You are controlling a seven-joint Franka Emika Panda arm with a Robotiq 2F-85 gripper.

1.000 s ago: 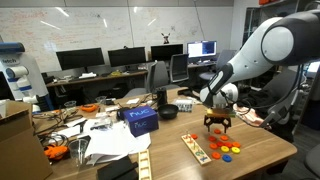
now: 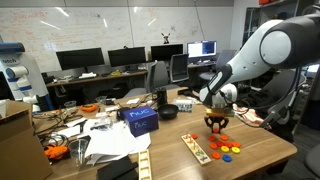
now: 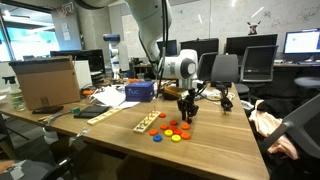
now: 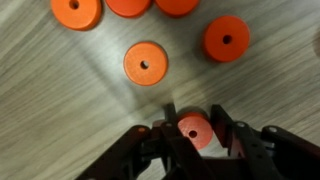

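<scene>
Between the two dark fingers of my gripper sits an orange-red disc (image 4: pixel 195 129), low in the wrist view. Fingers stand close on either side of it; whether they touch it does not show. In exterior view 1 my gripper (image 2: pixel 216 126) points straight down, low over the table's right half. Around it lie other orange-red discs with centre holes: a lone disc (image 4: pixel 145 63) ahead, another disc (image 4: pixel 227 39) to its right, and several at the top edge of the wrist view.
A pale wooden board (image 2: pixel 196 149) with holes lies left of the discs. A blue disc (image 3: pixel 157 138) and yellow discs (image 3: pixel 176 137) lie near the front. A blue box (image 2: pixel 141 121) and papers occupy the left. The table's right side (image 3: pixel 230 135) is mostly bare.
My gripper has come down a little toward the table, and its fingers look closer together than before. The loose discs and the board have stayed in place.
</scene>
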